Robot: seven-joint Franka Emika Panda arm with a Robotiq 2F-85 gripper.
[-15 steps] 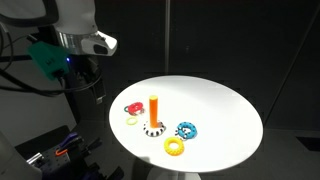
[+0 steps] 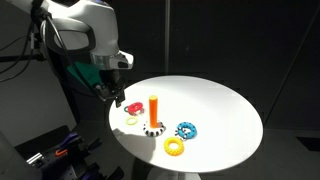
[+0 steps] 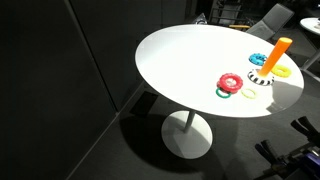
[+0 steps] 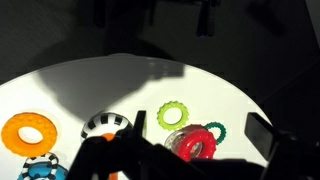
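Observation:
An orange post stands upright on the table with a black-and-white ring around its base. A red ring, a yellow-green ring and a dark green ring lie loose near the table edge; the red one overlaps something clear or pale. Farther off are a yellow ring and a blue ring with a black-and-white part. My gripper is open and empty, above and short of the red ring. Its fingers cover part of the post in the wrist view.
The round white table has wide free room on the side away from the rings. Its curved edge drops to a dark floor. A chair stands behind it.
The arm has swung right and lowered toward the table, bringing the gripper nearer the red ring. The post and the rings have stayed where they were.

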